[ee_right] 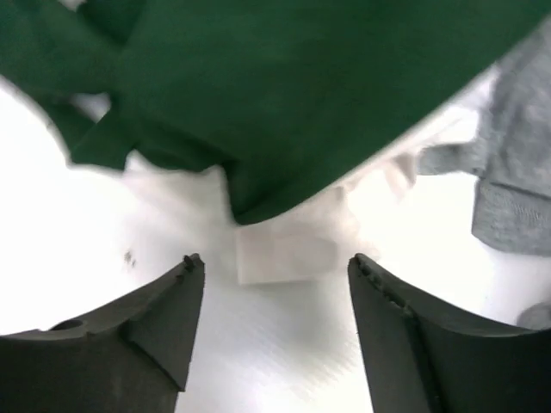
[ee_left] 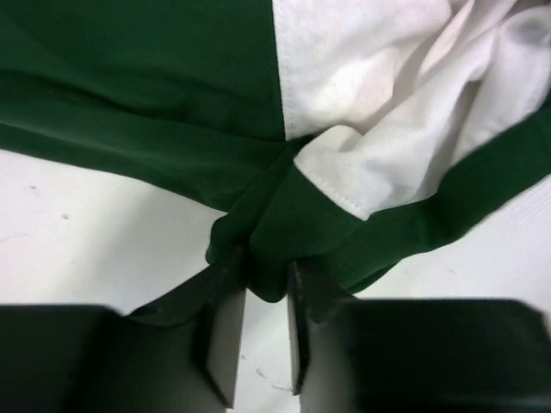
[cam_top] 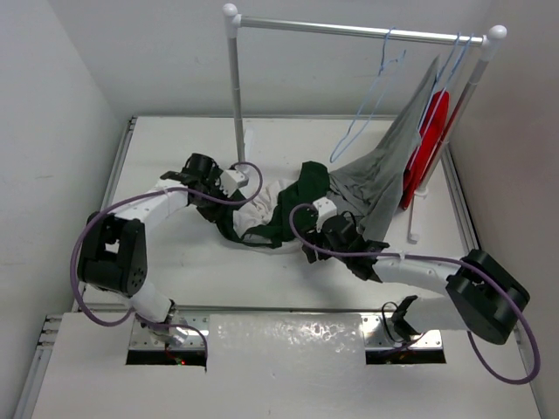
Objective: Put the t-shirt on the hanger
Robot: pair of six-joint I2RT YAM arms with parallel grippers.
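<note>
The green and white t shirt (cam_top: 301, 196) lies crumpled on the white table. My left gripper (cam_top: 218, 209) is at its left part; in the left wrist view a bunched green fold (ee_left: 301, 215) sits at its fingertips, and whether it is gripped is hard to tell. My right gripper (cam_top: 319, 244) is at the shirt's lower right; in the right wrist view its fingers stand open beside a white piece (ee_right: 293, 258) of cloth, nothing between them. An empty blue hanger (cam_top: 362, 109) hangs from the rail (cam_top: 341, 28) above.
Grey cloth (cam_top: 384, 166) hangs at the right, its lower part on the table, with a red garment (cam_top: 430, 131) behind it and more hangers. The rack's left post (cam_top: 236, 96) stands behind the shirt. The front and left of the table are clear.
</note>
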